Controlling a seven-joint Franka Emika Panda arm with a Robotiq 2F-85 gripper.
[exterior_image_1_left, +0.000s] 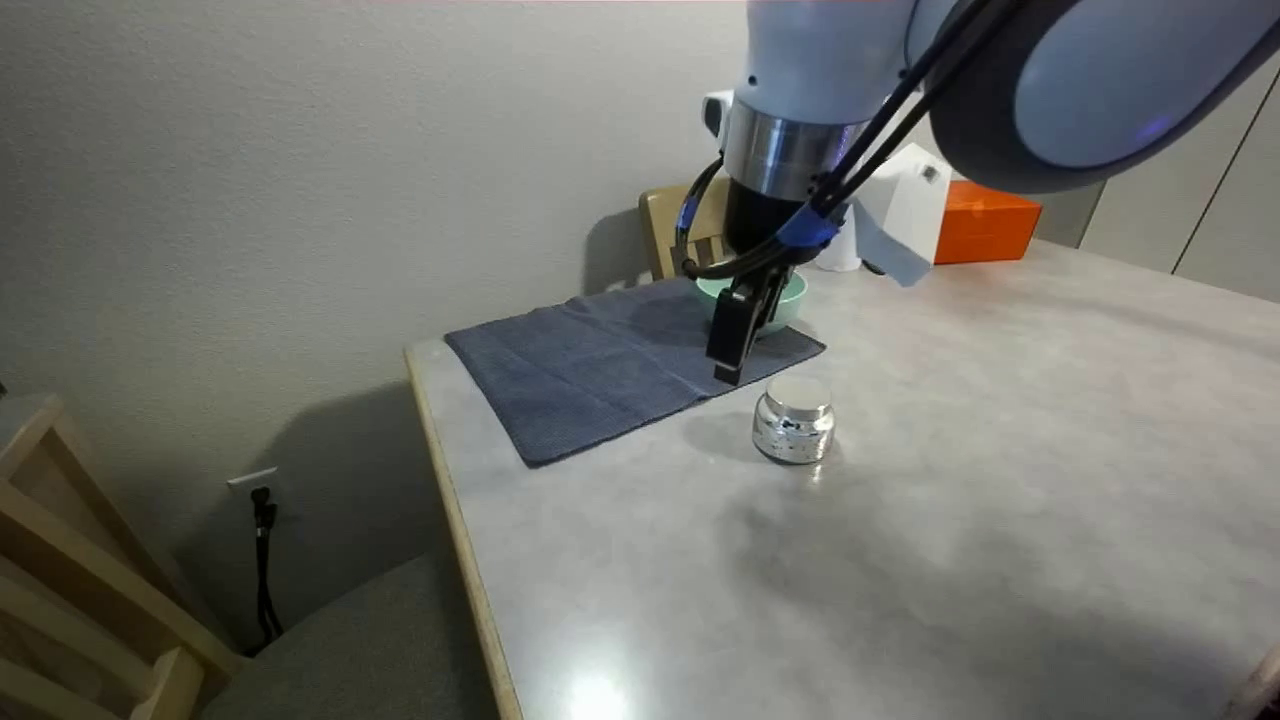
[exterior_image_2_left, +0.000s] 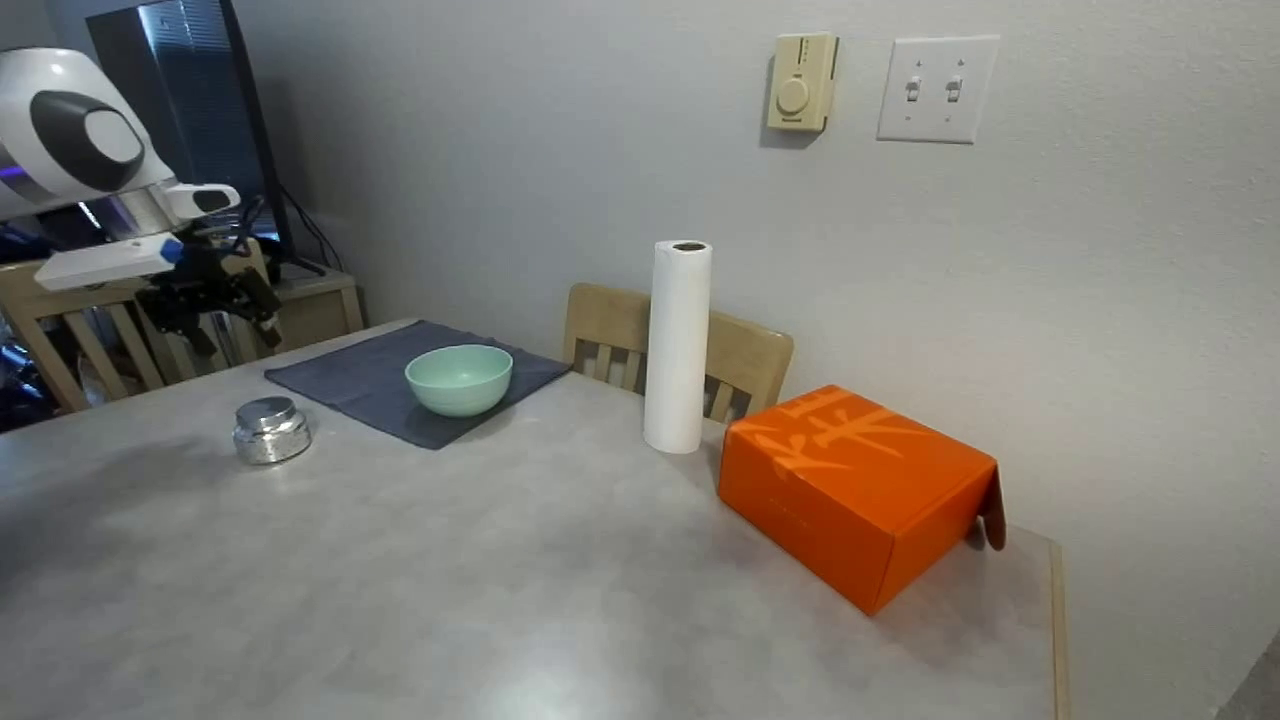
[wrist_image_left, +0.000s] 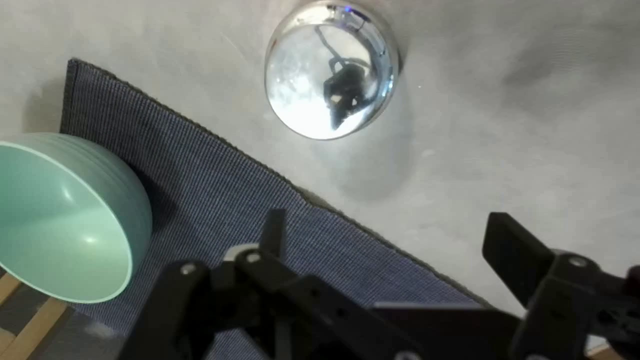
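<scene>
A small silver jar (exterior_image_1_left: 794, 422) with a shiny lid stands upright on the bare grey table, just off the edge of a dark blue cloth (exterior_image_1_left: 600, 366). My gripper is open, its two black fingers wide apart with only cloth and table seen beyond them. It hangs in the air above the table, clear of the jar (wrist_image_left: 331, 75), which shows at the top of the wrist view. The mint-green bowl (exterior_image_2_left: 459, 382) sits upright and empty on a corner of the cloth; in exterior view 1 my gripper partly hides it.
A tall white paper roll (exterior_image_2_left: 678, 348) and an orange box (exterior_image_2_left: 854, 486) stand along the wall side of the table. Wooden chairs (exterior_image_2_left: 746, 360) are tucked behind it. The table's front and middle are free.
</scene>
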